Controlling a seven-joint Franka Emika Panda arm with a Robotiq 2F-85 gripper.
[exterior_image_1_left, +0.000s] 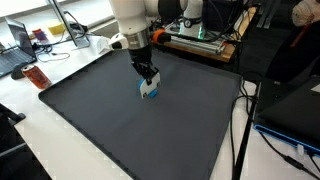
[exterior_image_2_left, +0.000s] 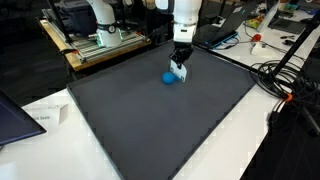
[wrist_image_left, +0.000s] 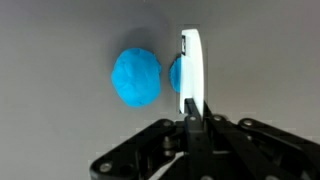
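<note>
My gripper is shut on a slim white object, which sticks out beyond the fingertips in the wrist view. Beside it, to the left, a rounded blue thing lies on the dark surface. A second, smaller patch of blue shows partly behind the white object. In exterior view 2 the gripper points down at the table, with the white object below it and the blue thing close by. Whether white and blue touch cannot be told.
The dark grey tabletop is clear in front and to both sides. At the back left of exterior view 1 stand a red can and a laptop. Cables run beyond the table's edge in exterior view 2.
</note>
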